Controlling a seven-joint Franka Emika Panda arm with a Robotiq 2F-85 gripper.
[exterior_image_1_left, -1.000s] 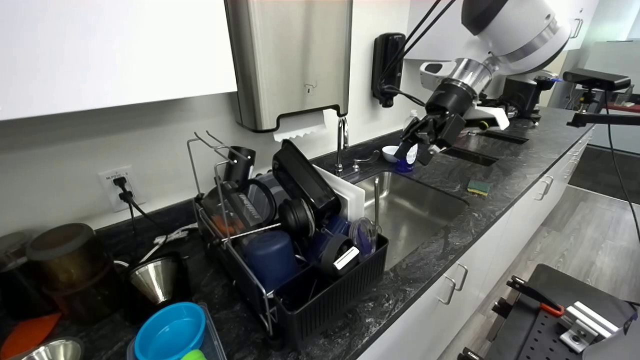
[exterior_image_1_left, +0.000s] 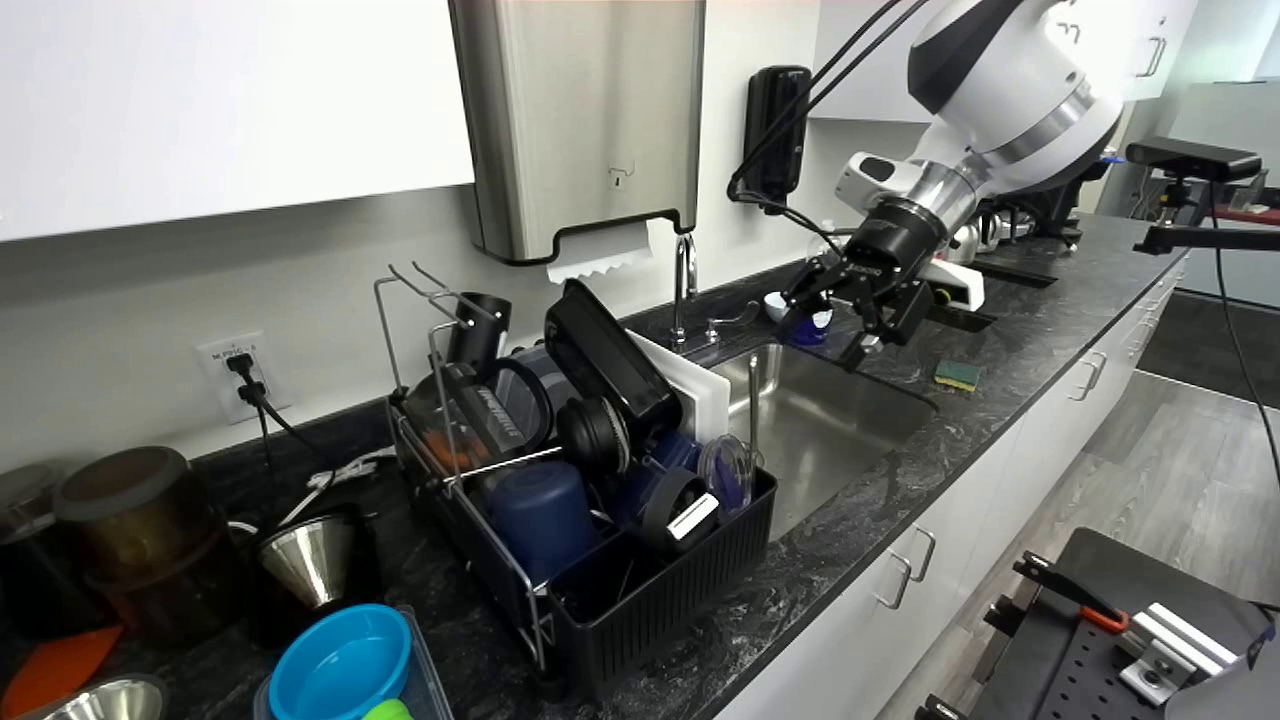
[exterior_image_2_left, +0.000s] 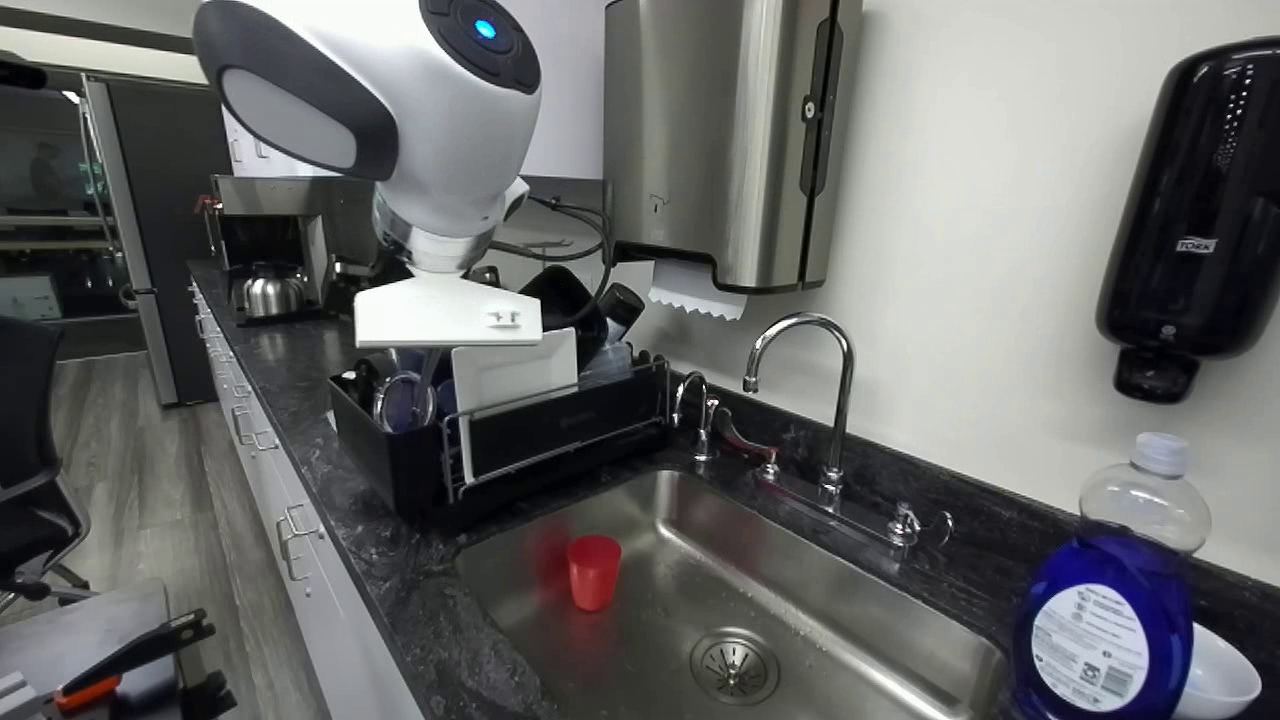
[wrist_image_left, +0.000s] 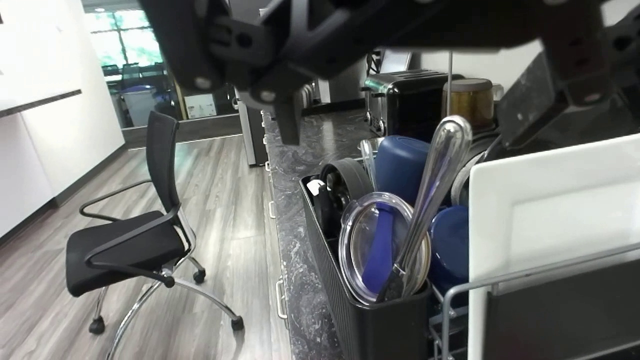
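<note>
My gripper (exterior_image_1_left: 823, 338) hangs over the sink (exterior_image_1_left: 828, 426), its fingers open and empty. In the wrist view two dark fingers (wrist_image_left: 286, 120) are spread wide at the top, well apart from the dishes beyond. A black drying rack holds a utensil bin (wrist_image_left: 375, 330) with a metal-handled utensil (wrist_image_left: 441, 156), a round clear lid (wrist_image_left: 354, 252) and a blue utensil. Beside it stand a blue cup (wrist_image_left: 399, 165) and a white rectangular dish (wrist_image_left: 552, 210). A red cup (exterior_image_2_left: 594, 574) is upright in the sink; exterior view 1 does not show it.
The faucet (exterior_image_2_left: 840, 396) rises at the sink's back edge. A blue soap bottle (exterior_image_2_left: 1110, 612) and white bowl (exterior_image_2_left: 1221, 674) stand at the far side. A sponge (exterior_image_1_left: 957, 376) lies near the counter's front. Bare counter surrounds it.
In exterior view 1, my arm and gripper have shifted left and slightly down over the sink. The dishes in the rack have not moved.
</note>
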